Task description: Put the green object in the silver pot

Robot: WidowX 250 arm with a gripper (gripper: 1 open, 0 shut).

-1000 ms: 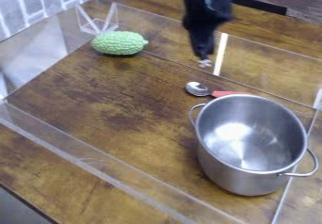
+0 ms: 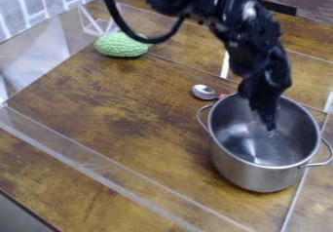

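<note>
The green bumpy object (image 2: 123, 45) lies on the wooden table at the back left. A silver pot (image 2: 255, 171) with two loop handles stands upright at the right. My black gripper (image 2: 270, 127) points down over the pot's mouth, its tip near or just inside the far rim. The green object is well away from it, to the left. The gripper's fingers are dark and blurred, so whether they are apart or together does not show.
A spoon (image 2: 204, 92) with a reddish handle lies behind the pot, its handle partly covered by the arm. Clear low walls (image 2: 97, 165) border the table. The middle and left of the table (image 2: 117, 109) are otherwise bare.
From behind the spoon, my gripper has moved right and toward the camera, and is now over the pot. The green object and spoon appear unmoved, but the pot has shifted slightly.
</note>
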